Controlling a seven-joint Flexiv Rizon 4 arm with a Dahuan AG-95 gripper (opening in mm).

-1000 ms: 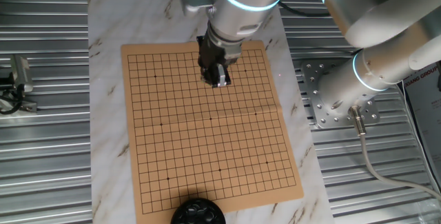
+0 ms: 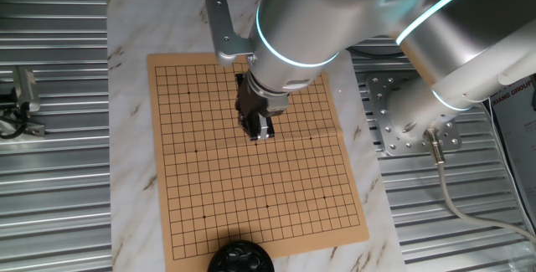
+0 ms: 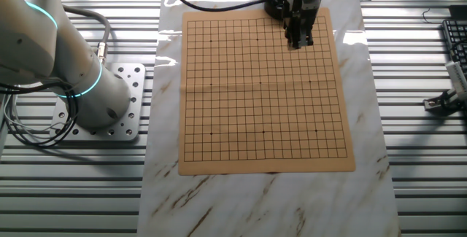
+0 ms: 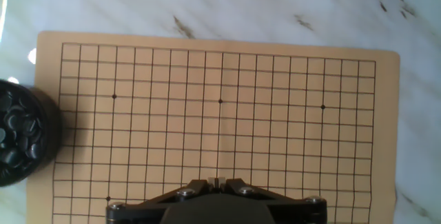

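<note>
A tan board with a black grid (image 2: 201,180) lies flat on the marble tabletop, no stones showing on its visible part. Over it hangs my gripper, its two fingertips brought together in the wrist view; nothing can be made out between them. Exterior view 1 has the gripper (image 2: 262,130) above the board near its middle, covering some of the grid. A round black bowl (image 4: 49,138) with several dark stones (image 4: 21,131) stands by the board's left edge in the wrist view, well apart from the gripper.
Bare marble (image 3: 219,208) surrounds the board. Ribbed metal tabletop (image 2: 50,180) runs along both sides of the marble. My arm's base plate (image 3: 131,95) is bolted beside it, and a small metal fixture (image 2: 25,96) sits on the opposite side.
In exterior view 1 my gripper has moved down the picture, from the upper board toward its middle. Board and bowl have stayed put.
</note>
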